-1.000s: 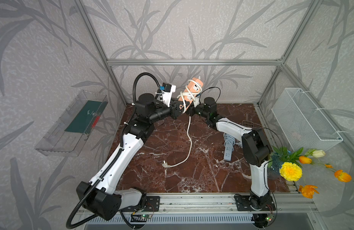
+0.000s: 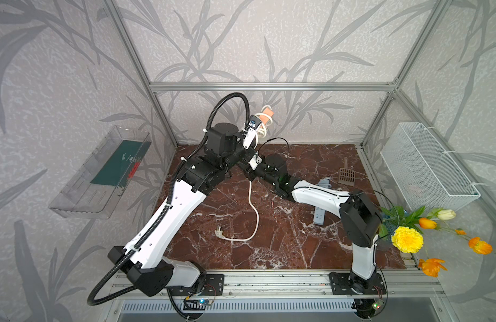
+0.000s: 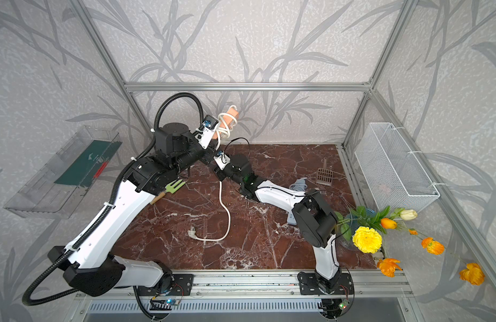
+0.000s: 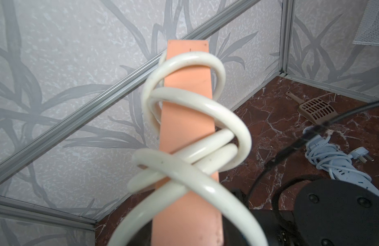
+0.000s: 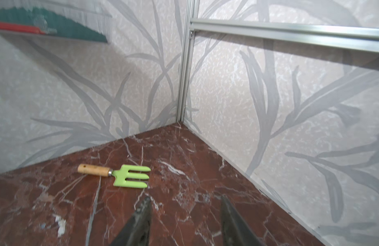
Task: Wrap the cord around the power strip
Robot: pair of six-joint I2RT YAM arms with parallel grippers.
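Note:
My left gripper [image 2: 252,134] is raised, shut on an orange power strip [image 4: 185,75], which stands tilted up with several loops of white cord [image 4: 197,102] around it. The rest of the cord [image 2: 256,217] hangs to the table, where its plug [image 2: 221,234] lies. My right gripper is below the held strip; its two blurred fingertips stand apart in the right wrist view, with no object visible between them. In the top views it is partly hidden by the left arm.
A grey power strip [image 2: 318,214] lies on the right, near a slotted scoop [image 2: 346,177]. A green garden fork [image 5: 128,176] lies at the left. Flowers [image 2: 407,240] stand at the front right. The table's front middle [image 2: 285,247] is mostly clear.
My left gripper has risen with the strip, now more upright. My right gripper, by the strip a second ago, has moved to the front and left.

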